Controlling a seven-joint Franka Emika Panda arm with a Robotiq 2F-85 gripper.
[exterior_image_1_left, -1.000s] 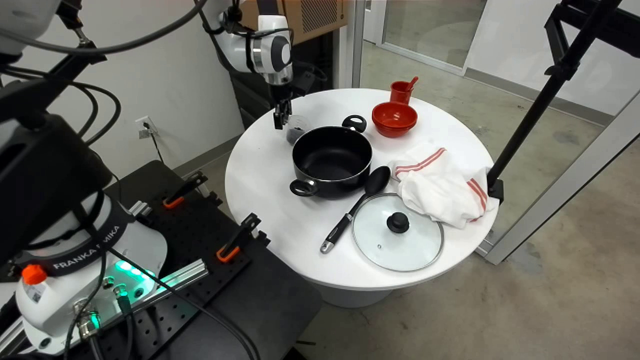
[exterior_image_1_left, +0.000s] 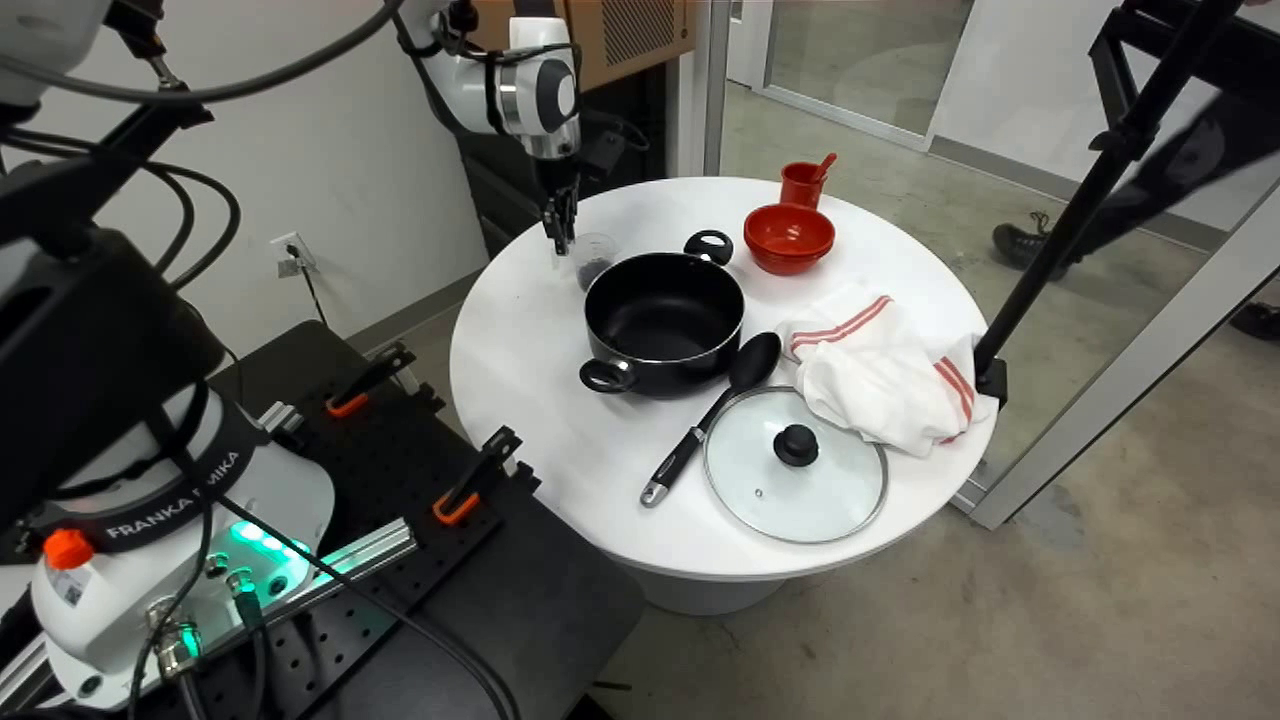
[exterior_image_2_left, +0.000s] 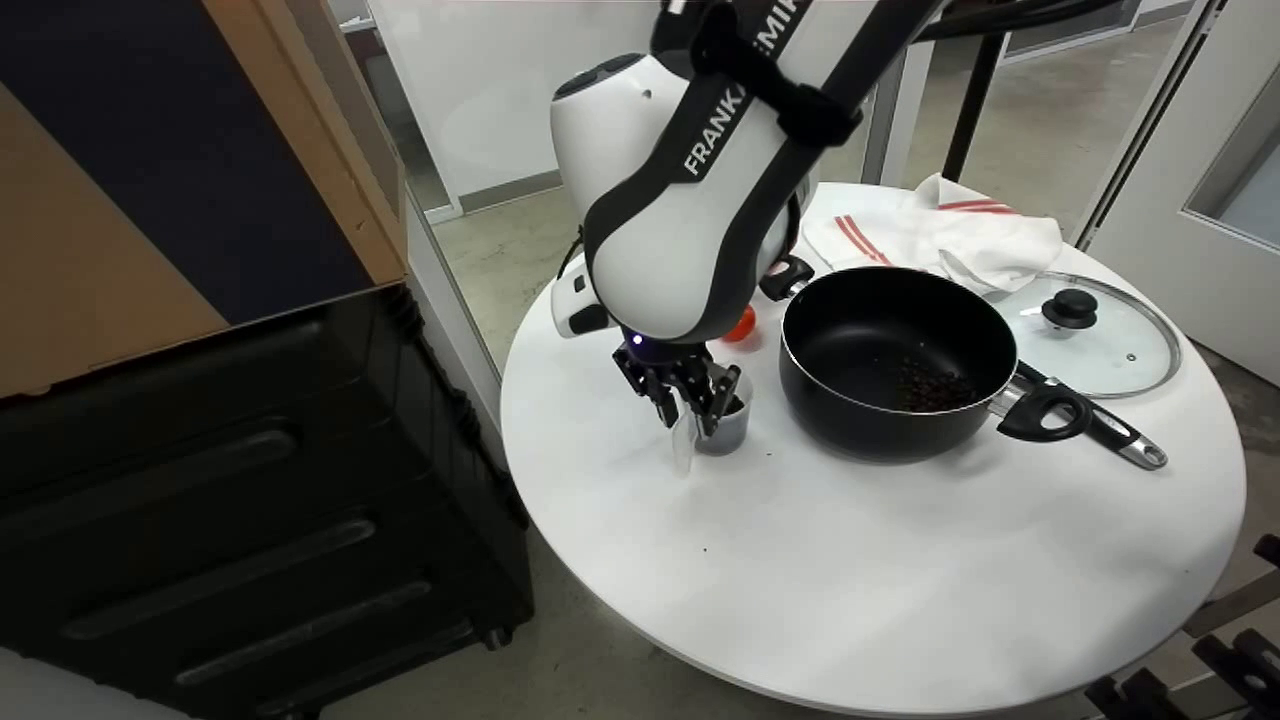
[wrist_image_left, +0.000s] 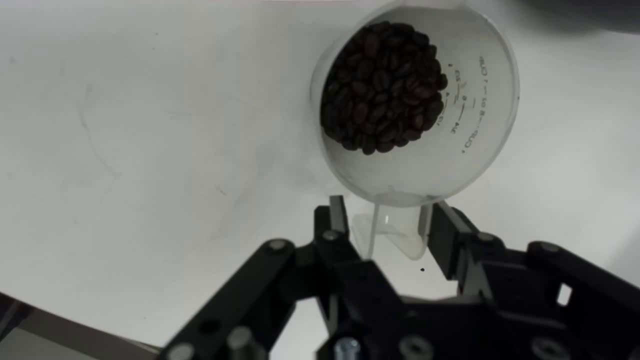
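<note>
A clear measuring cup (wrist_image_left: 474, 138) stands on the white table, holding dark beans (wrist_image_left: 384, 87) heaped toward one side. Its clear handle (wrist_image_left: 399, 225) lies between the fingers of my gripper, which is part open. In the wrist view a gap shows between the left finger and the handle; the right finger (wrist_image_left: 442, 231) is close against the handle, and whether it touches I cannot tell. The black pot (exterior_image_2_left: 900, 420) beside the cup (exterior_image_2_left: 727, 434) has some dark beans (exterior_image_2_left: 933, 386) on its bottom.
Red bowls (exterior_image_1_left: 788, 238) and a red cup (exterior_image_1_left: 801, 185) stand behind the pot. A black spoon (exterior_image_1_left: 756, 360), a glass lid (exterior_image_1_left: 768, 486) and a striped white towel (exterior_image_1_left: 876, 384) lie to its right. The table's near left side is clear.
The arm and gripper have shifted slightly left in exterior view 1. The pot, lid, spoon and towel have not moved. A person's leg and shoe now show at the right.
</note>
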